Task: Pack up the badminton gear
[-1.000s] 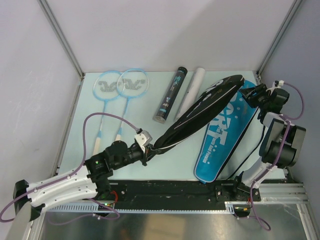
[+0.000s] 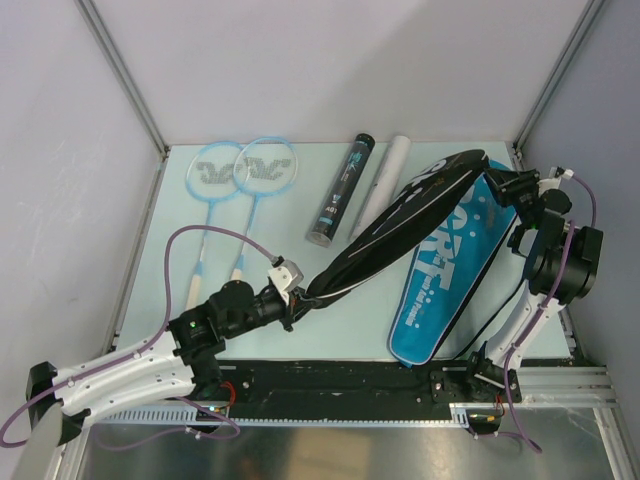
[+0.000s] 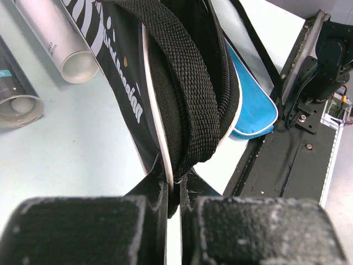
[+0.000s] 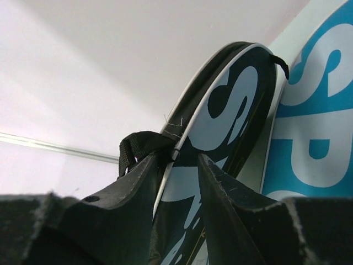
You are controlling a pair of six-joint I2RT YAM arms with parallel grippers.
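A long black racket bag [image 2: 410, 220] is held slanting across the table, with my left gripper [image 2: 296, 305] shut on its lower end; in the left wrist view its dark strap and piping [image 3: 190, 110] run into the fingers. My right gripper [image 2: 492, 180] is at the bag's upper end, fingers apart around the edge and a black loop [image 4: 140, 144]; whether they grip it is unclear. A blue bag [image 2: 440, 280] lies on the table at the right. Two rackets [image 2: 258, 180] lie at the left, a dark tube [image 2: 340, 190] and a white tube [image 2: 383, 182] at the back middle.
The white table [image 2: 180, 330] has free room around the rackets and below the tubes. A black strap lies along the right of the blue bag. Walls enclose the back and sides.
My right arm has shifted slightly, its wrist and forearm moving toward the back at the bag's upper end. The left gripper and the bag are nearly unchanged.
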